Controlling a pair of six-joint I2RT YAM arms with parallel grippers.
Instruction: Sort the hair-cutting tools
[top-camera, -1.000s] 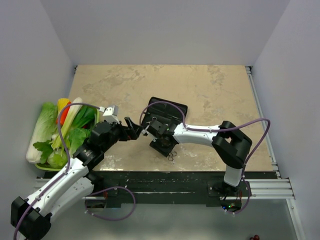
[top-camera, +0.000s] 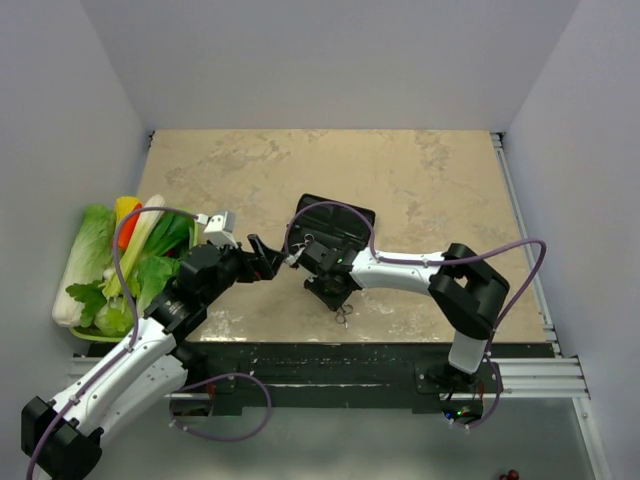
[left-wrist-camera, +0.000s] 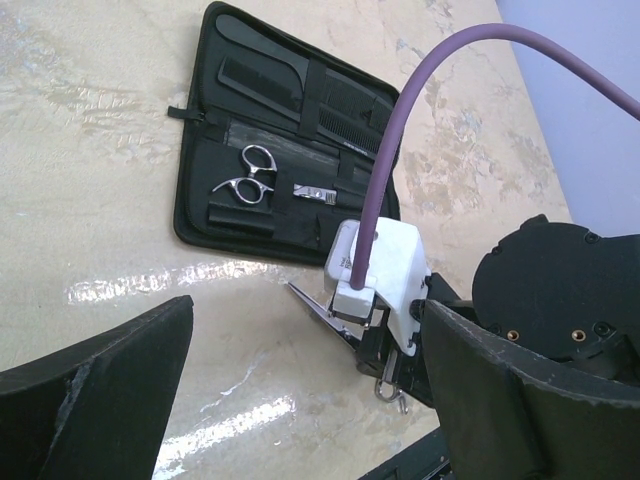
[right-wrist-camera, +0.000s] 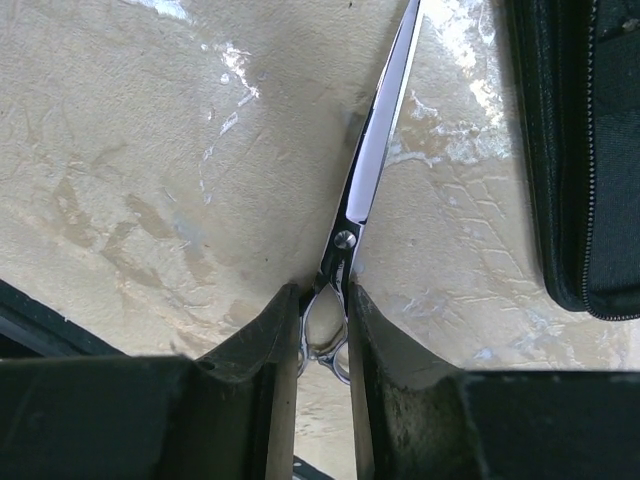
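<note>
A pair of silver scissors (right-wrist-camera: 375, 150) lies on the table, its handle between the close-set fingertips of my right gripper; whether these press on it I cannot tell. In the top view that gripper (top-camera: 330, 290) is low over the table, in front of the open black tool case (top-camera: 330, 210). The case (left-wrist-camera: 240, 80) holds combs, another pair of scissors (left-wrist-camera: 250, 195) and a clipper-like silver piece (left-wrist-camera: 315, 193). My left gripper (top-camera: 262, 258) hangs open left of the case, with nothing between its fingers.
A green basket of vegetables (top-camera: 120, 270) fills the left end of the table. The back and right of the table (top-camera: 420, 180) are clear. The table's front edge is close below the scissors.
The right arm has shifted slightly to the right over the scissors. The left arm and the case show no visible change.
</note>
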